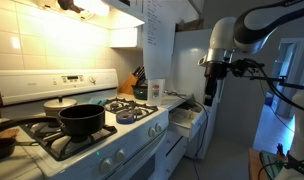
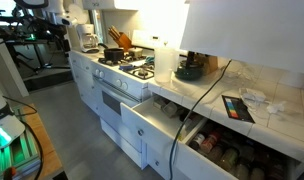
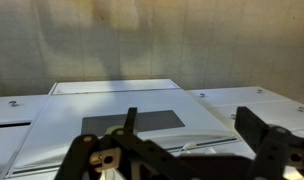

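Observation:
My gripper [image 1: 209, 97] hangs at the right in exterior view 1, in the air in front of the counter and clear of the stove. The wrist view shows its two dark fingers [image 3: 130, 120] set apart along the bottom, with nothing between them, so the gripper looks open. Below it lie the white stove front and its grey oven window [image 3: 132, 121]. A black pot [image 1: 83, 121] sits on the stove, and behind it is a lidded pot [image 1: 60, 105]. A blue ring-shaped item [image 1: 125, 117] rests near the burners.
Open drawers [image 2: 170, 120] jut out past the stove, the lower one [image 2: 237, 150] filled with jars and other items. A knife block [image 1: 140, 83] and a clear container [image 1: 156, 90] stand on the counter. The grey floor [image 2: 87, 130] is clear.

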